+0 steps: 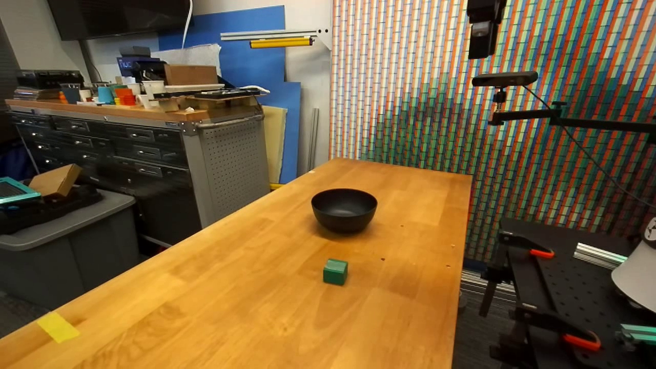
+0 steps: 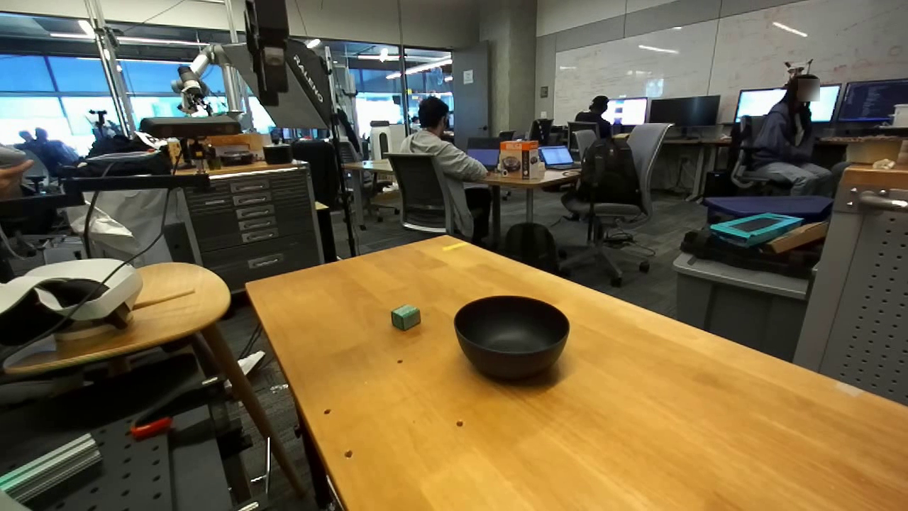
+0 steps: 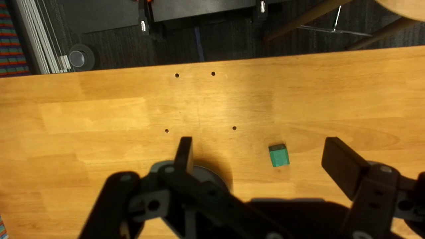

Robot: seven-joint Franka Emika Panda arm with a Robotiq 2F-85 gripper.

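A small green block (image 1: 335, 271) rests on the wooden table, with a black bowl (image 1: 344, 211) standing upright a short way beyond it. Exterior view 2 shows the block (image 2: 406, 318) left of the bowl (image 2: 511, 337), the two clearly apart; the visible inside of the bowl looks empty. From above, in the wrist view, my gripper is open wide, its fingers far apart and nothing held. The block (image 3: 279, 155) appears in the gap between them, well below on the table. Most of the bowl (image 3: 207, 175) is hidden there behind the left finger and gripper body.
The wooden table (image 1: 246, 277) is otherwise mostly bare, with a few small holes and a yellow tape strip (image 1: 58, 326). Beside its right edge stands a black cart (image 1: 572, 283) with clamps. A camera on an arm (image 1: 504, 79) hangs over that side.
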